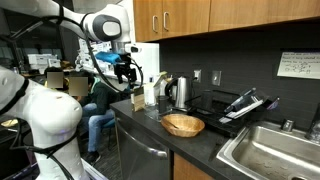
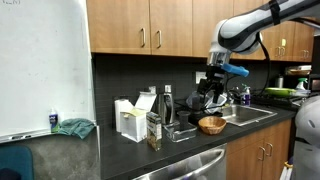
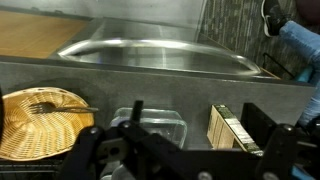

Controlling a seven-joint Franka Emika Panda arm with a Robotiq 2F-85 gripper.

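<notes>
My gripper hangs above the dark counter, its two black fingers wide apart at the bottom of the wrist view, with nothing between them. Below it, in the wrist view, a clear plastic container is partly covered by the left finger. A wicker basket lies to its left with a fork in it. Near the right finger stands a box with a pale, narrow side. In the first exterior view the basket sits near the counter's front edge.
A kettle and a dark dish rack stand toward the back wall. The sink is at the right. Upper cabinets overhang the counter. Bare counter shows at the left in the second exterior view.
</notes>
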